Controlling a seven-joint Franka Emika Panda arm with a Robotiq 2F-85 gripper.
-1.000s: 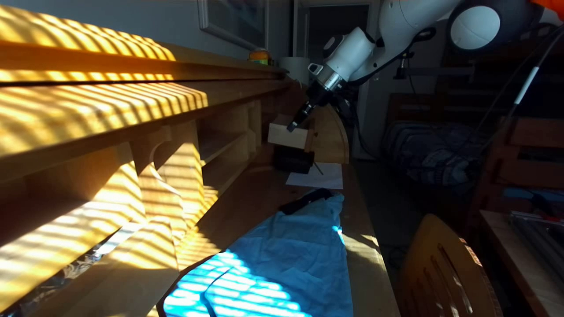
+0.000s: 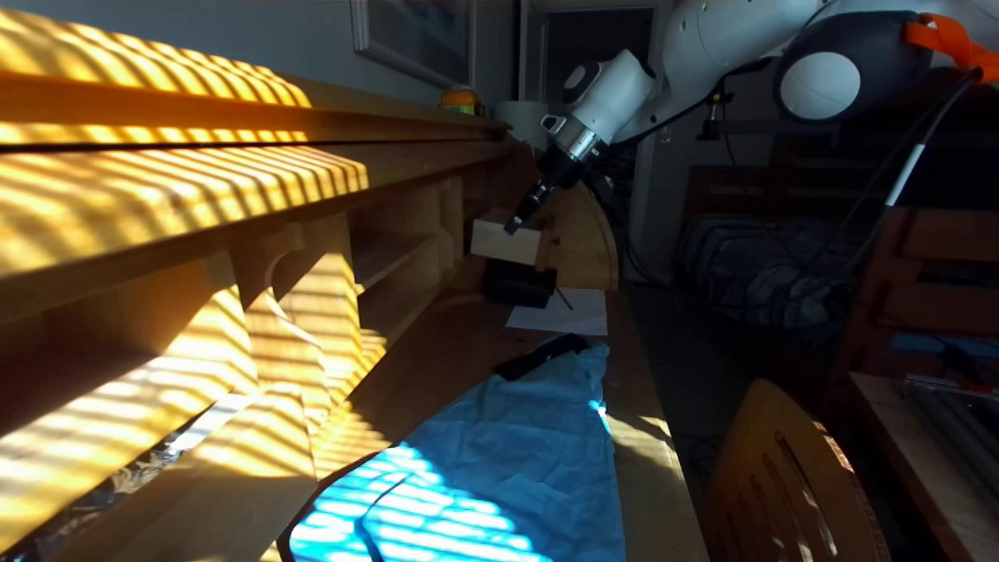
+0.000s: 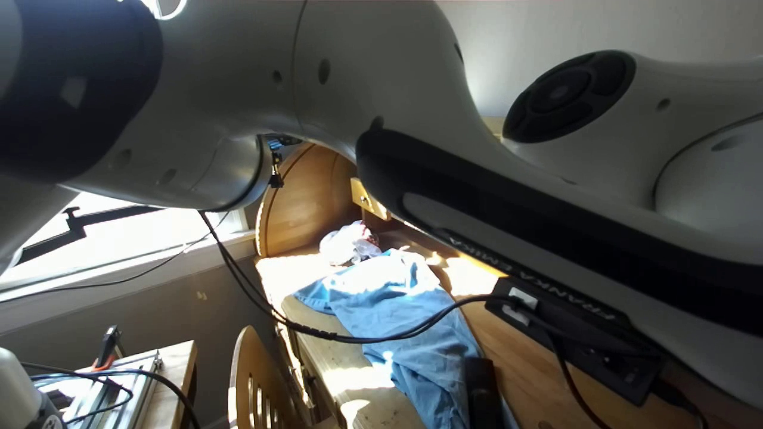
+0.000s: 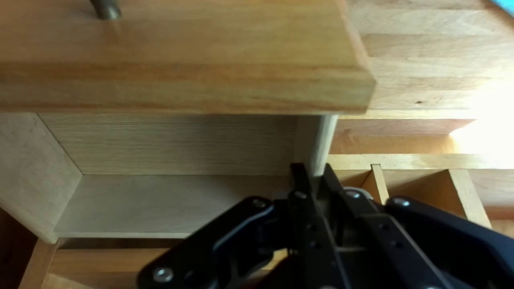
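A small wooden drawer fills much of the wrist view, its inside empty where it shows. Its thick front with a dark knob lies toward the top of that view. My gripper is shut on the thin side wall of the drawer, one finger on each side of it. From exterior view 1, the drawer juts out at the far end of the desk, and the gripper meets its near side from above. The arm blocks the drawer in exterior view 2.
Below the drawer stands a black box beside a white sheet. Blue cloth covers much of the desk, with a dark object on it. Shelves line the left; a chair stands right.
In exterior view 1 the gripper and the drawer have shifted slightly left together, toward the shelf unit. The upper arm has swung lower and left. Cloth, box and sheet stay put.
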